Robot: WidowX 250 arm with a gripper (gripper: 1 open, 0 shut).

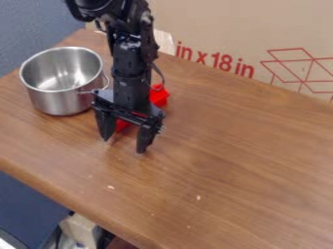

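My black gripper [125, 128] hangs low over the wooden table, its fingers down near the surface and open. Behind it, partly hidden, are red objects: one [159, 95] shows to the right of the wrist, and some red also shows between or behind the fingers, too covered to make out. A steel pot [57, 88] stands to the left of the gripper.
The table [235, 185] is bare to the right and in front. Its edge runs along the lower left, with blue floor beyond. A cardboard panel [260, 53] with red printing stands at the back.
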